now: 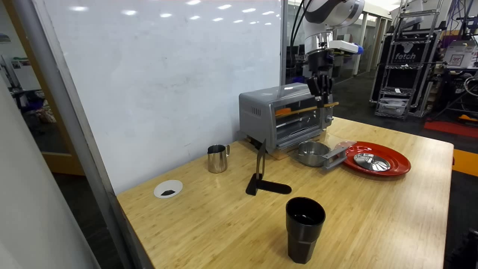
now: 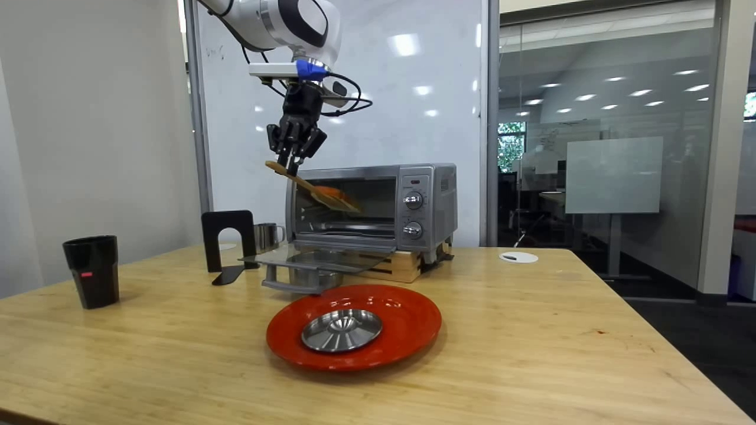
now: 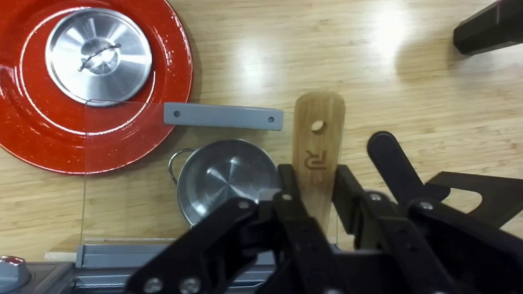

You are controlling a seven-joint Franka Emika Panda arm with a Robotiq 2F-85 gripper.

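My gripper is shut on the handle of a wooden spatula [image 3: 314, 147], held in the air above the opened oven door. In exterior view 2 the broad end of the spatula [image 2: 322, 196] slopes down across the mouth of the toaster oven [image 2: 433, 195]. An orange item [image 2: 334, 192] shows at that broad end; exterior view 1 also has the orange item [image 1: 283, 111] at the oven opening. How deep the tip reaches inside cannot be told. In the wrist view, the spatula's far end is hidden behind my gripper.
The glass oven door, with its grey handle [image 3: 223, 116], lies lowered over a steel pot [image 3: 228, 179] and part of a red plate [image 3: 169, 54] bearing a metal lid [image 3: 100, 73]. A black bookend [image 1: 271, 186], steel pitcher [image 1: 217, 159] and black cup [image 1: 304, 228] stand left.
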